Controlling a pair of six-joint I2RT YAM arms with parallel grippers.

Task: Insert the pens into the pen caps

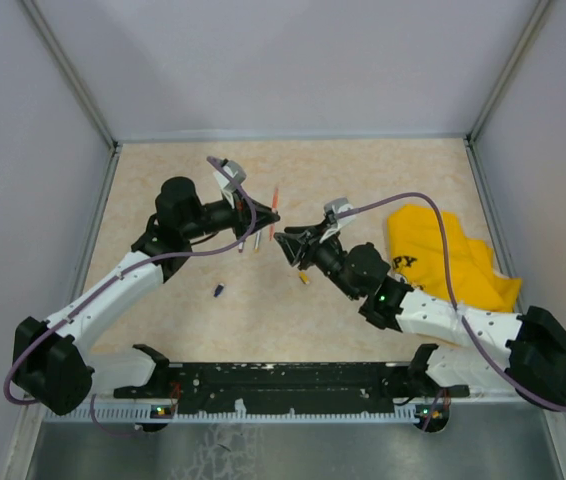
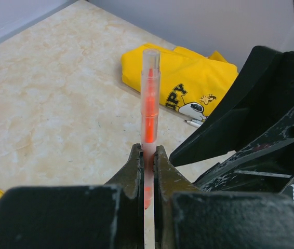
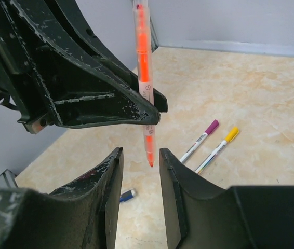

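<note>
My left gripper (image 1: 271, 214) is shut on the middle of an orange pen (image 2: 149, 106) with a clear barrel. In both wrist views the pen looks nearly upright, with its pointed end downward in the right wrist view. Just nearer the front, my right gripper stands open. The pen's lower tip shows across the gap between its fingers, and no grip on it is visible. A dark blue cap (image 1: 219, 290) lies on the table at left, and a small yellow piece (image 1: 304, 278) lies below the right gripper in the top view.
Two white pens lie side by side, one with a purple end (image 3: 212, 126) and one with a yellow end (image 3: 232, 134). A yellow cloth bag (image 1: 438, 255) fills the table's right side, a white pen (image 2: 194, 123) beside it. The front middle of the table is clear.
</note>
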